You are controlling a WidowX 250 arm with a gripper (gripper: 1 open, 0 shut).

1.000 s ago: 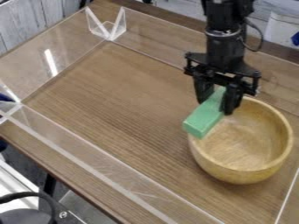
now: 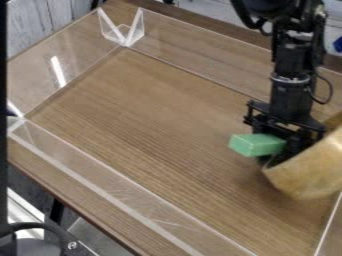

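Observation:
The black robot arm reaches down from the top right, its gripper [image 2: 274, 140] low over the right side of the wooden tabletop. The gripper is shut on a green block [image 2: 251, 145], which sticks out to the left of the dark fingers. Just right of and below the block, a tan bowl [image 2: 305, 170] sits tilted at the right edge of the view, partly cut off. The fingertips are hard to make out against the dark gripper body.
The middle and left of the wooden surface are clear. Clear plastic strips run along the edges, and a clear plastic V-shaped piece [image 2: 122, 30] is at the top left. Dark hardware lies at the bottom left corner.
Since a second ago the arm has come down toward the front right with the green block. The bowl has shifted right and now looks tilted.

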